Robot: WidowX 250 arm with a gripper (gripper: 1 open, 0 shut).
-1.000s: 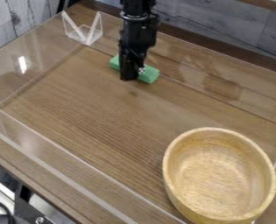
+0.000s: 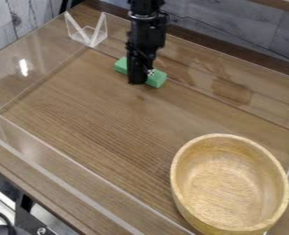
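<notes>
The black gripper (image 2: 139, 72) is lowered onto a small green object (image 2: 155, 79) near the back of the wooden table (image 2: 110, 138). Its fingers point down at the object's middle and hide part of it. The fingers look close together; whether anything is between them is hard to see.
A large beige bowl (image 2: 228, 216) sits at the front right. A clear plastic holder (image 2: 88, 29) stands at the back left, near the wall. The left and middle front of the table and the area right of the green object are clear.
</notes>
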